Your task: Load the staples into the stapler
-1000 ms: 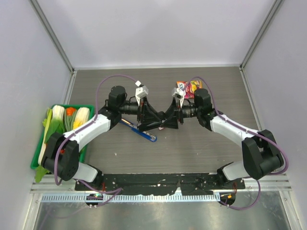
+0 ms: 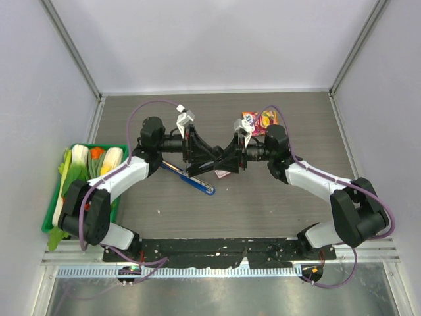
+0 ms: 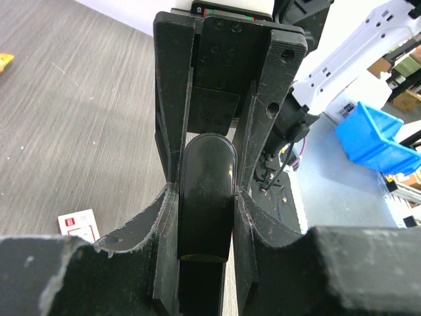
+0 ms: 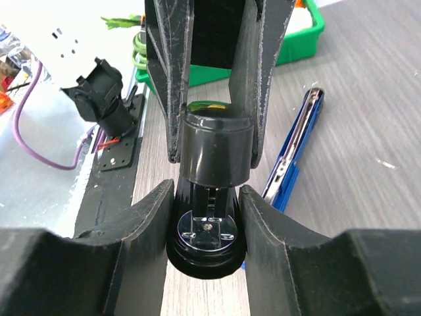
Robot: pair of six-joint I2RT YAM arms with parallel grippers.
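Both grippers meet over the middle of the table on a black stapler [image 3: 207, 191]. My left gripper [image 2: 200, 158] is shut on it, its fingers either side of the body in the left wrist view. My right gripper [image 2: 223, 160] is round the other end; in the right wrist view its fingers flank the stapler [image 4: 216, 148], whose base end faces the camera, but whether they grip cannot be told. A blue-and-silver strip [image 2: 194, 181], apparently staples or a tool, lies below. A small white-and-red box [image 3: 77, 224] sits on the table, partly hidden in the top view.
A green tray [image 2: 51, 217] of vegetables stands at the far left. A red-yellow packet [image 2: 260, 118] lies at the back right. The front right and back left of the table [image 2: 283, 210] are clear.
My left gripper has shifted slightly left in the top view, with the stapler still between the two grippers. The white-and-red box shows more below them.
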